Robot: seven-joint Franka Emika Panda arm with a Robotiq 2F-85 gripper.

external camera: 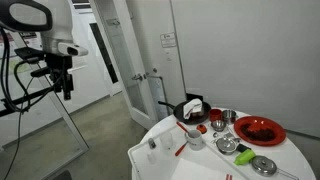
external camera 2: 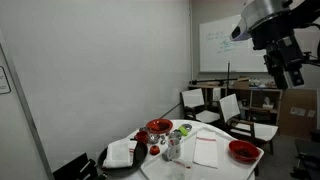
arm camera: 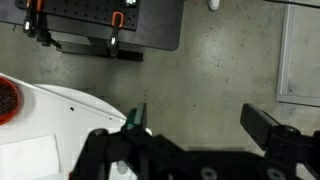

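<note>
My gripper (external camera: 62, 82) hangs high at the left in exterior view 1, off to the side of the round white table (external camera: 150, 160). Its fingers stand wide apart in the wrist view, where the gripper has only bare floor between its fingertips. In exterior view 2 the arm (external camera 2: 275, 35) fills the upper right. On the table are a black pan (external camera: 180, 113) with a white cloth (external camera: 191, 106), a red plate (external camera: 259, 130), a silver pot (external camera: 227, 144), a green item (external camera: 244, 157) and a silver lid (external camera: 264, 165).
A red bowl (external camera 2: 243, 150) stands near the table's edge, and white sheets (external camera 2: 205, 152) lie flat beside it. A dark perforated mount (arm camera: 90, 12) crosses the top of the wrist view. Chairs (external camera 2: 196, 103) stand behind the table. Below the gripper the floor (arm camera: 205, 70) is clear.
</note>
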